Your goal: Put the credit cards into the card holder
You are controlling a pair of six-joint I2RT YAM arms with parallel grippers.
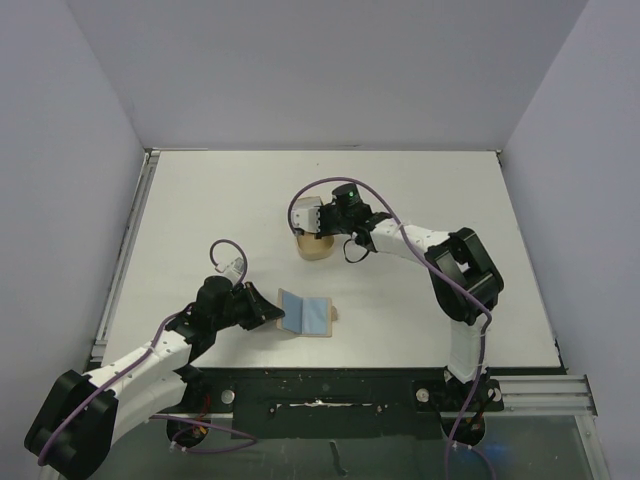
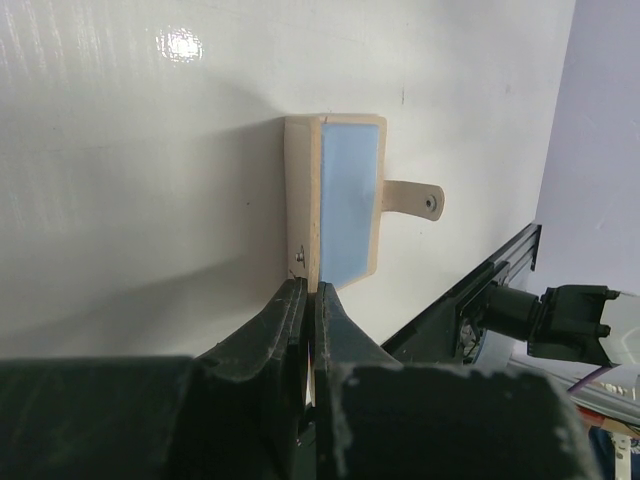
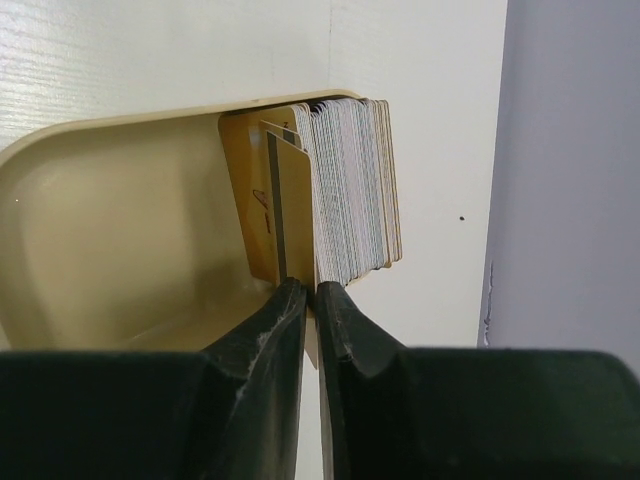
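In the top view, the tan card holder with pale blue inner faces (image 1: 316,316) stands part open near the table's front edge. My left gripper is shut on the edge of its raised cover. Farther back, a tan tray (image 1: 315,250) has a packed row of cards (image 3: 345,190) standing at one end. Yellow cards (image 3: 245,190) lean at the row's near face. One gold card (image 3: 294,205) stands out from them, its lower edge between the fingertips of my right gripper. A narrow gap shows between those fingers.
Beside the holder sticks out its snap strap (image 2: 412,198). Bare white table (image 1: 220,190) lies around tray and holder. The inside floor of the tray (image 3: 110,220) is empty next to the cards.
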